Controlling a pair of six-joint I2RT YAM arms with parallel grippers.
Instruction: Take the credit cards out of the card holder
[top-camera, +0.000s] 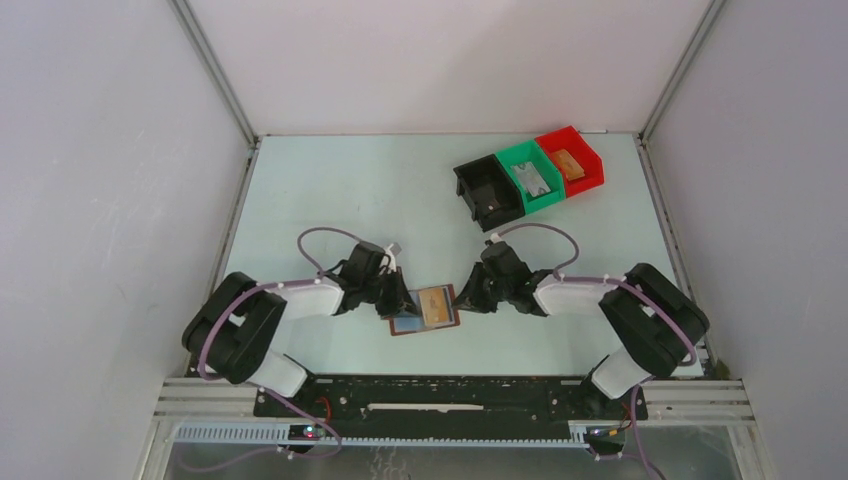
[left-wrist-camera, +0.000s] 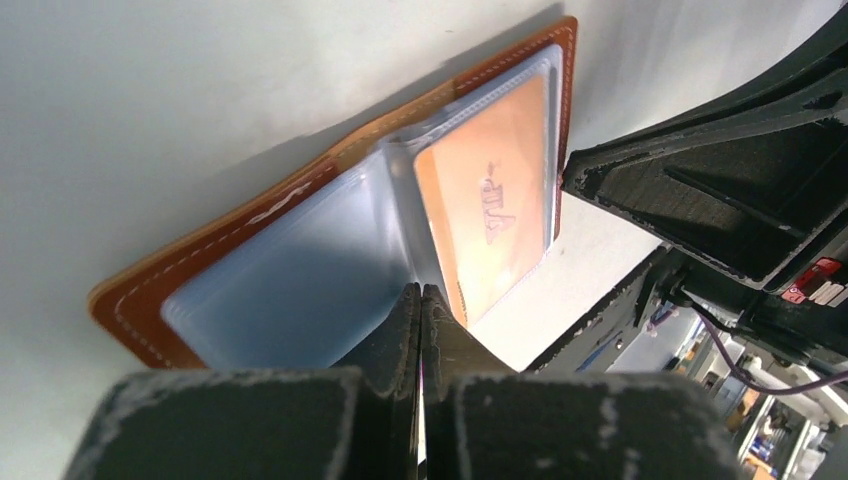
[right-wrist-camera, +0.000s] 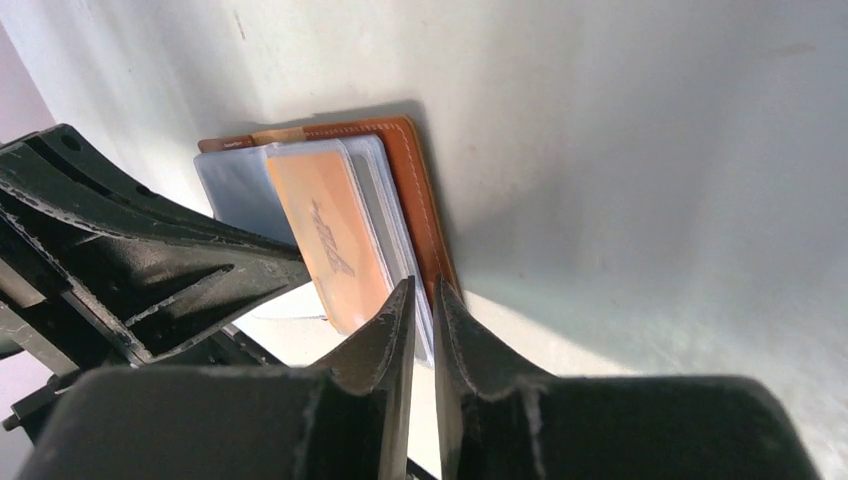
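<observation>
The brown card holder (top-camera: 425, 330) lies open on the table between both arms, slightly slanted, with clear sleeves. An orange card fills the sleeve on its right half; that card (right-wrist-camera: 325, 230) also shows in the right wrist view. The left half's sleeve (left-wrist-camera: 300, 275) looks bluish, without a visible card. My left gripper is shut at the holder's near side, close to the middle; nothing thick shows between its fingers. Slightly open, my right gripper has its tips at the holder's right edge, by the layered sleeve edges. Contact there is unclear.
At the back right stand a black bin (top-camera: 490, 190), a green bin (top-camera: 520, 155) with a pale card inside, and a red bin (top-camera: 590, 150) with an orange card. Bare tabletop (top-camera: 340, 190) spreads behind the arms.
</observation>
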